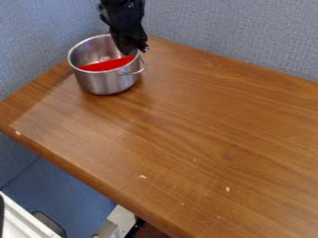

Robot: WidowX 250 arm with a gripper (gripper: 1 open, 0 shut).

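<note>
A steel pot (pixel 103 80) with side handles stands at the back left of the wooden table, near the blue fabric wall. Inside it lies a red object (pixel 104 63), partly hidden by the rim. My black gripper (pixel 130 48) hangs over the pot's back right rim, its tips low by the rim; whether it touches the pot is unclear. It is shut, with nothing seen between its fingers.
The wooden table (pixel 199 139) is clear to the right and front of the pot. Padded walls border the back and left. White and grey items lie below the table's left edge.
</note>
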